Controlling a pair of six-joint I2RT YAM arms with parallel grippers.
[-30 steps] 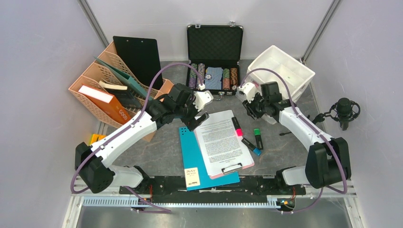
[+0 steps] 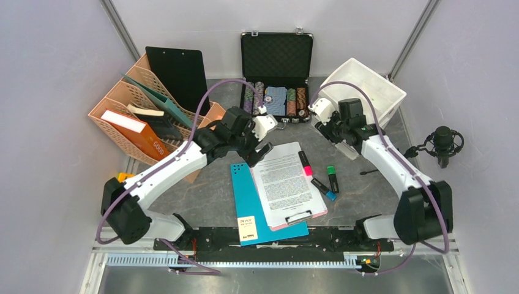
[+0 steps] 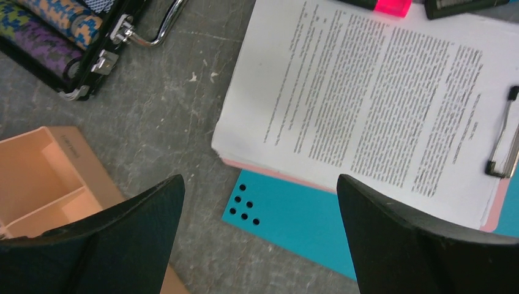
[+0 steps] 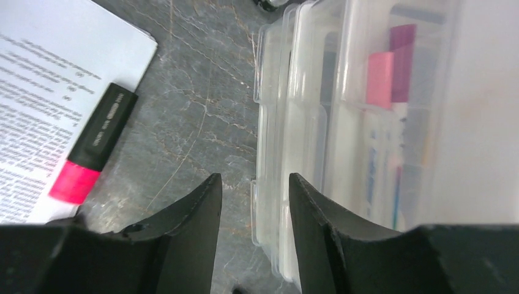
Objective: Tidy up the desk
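My left gripper hangs open and empty over the upper left edge of the printed papers (image 2: 287,184), which lie on a pink clipboard atop a blue folder (image 2: 269,233). My right gripper stands open in front of a clear container (image 4: 309,141), whose near wall shows partly between and behind its fingers. Pink and other coloured items (image 4: 380,79) are visible inside the clear plastic. A pink-tipped marker (image 2: 305,163) rests on the papers' right edge. Beside the papers lie a green-capped marker (image 2: 332,179) and a blue-tipped one (image 2: 323,188), which overlaps their edge.
Folders and books fill the peach rack (image 2: 119,95) on the left. At the back, an open black case (image 2: 276,58) holds chips and cards. A white bin (image 2: 388,92) stands back right, with a microphone (image 2: 444,142) beyond. Grey desk is bare right of the markers but for a thin black leg of the microphone's stand.
The right gripper has shifted slightly up, right and back. My left arm has edged a little to the right. The markers and papers lie unmoved.
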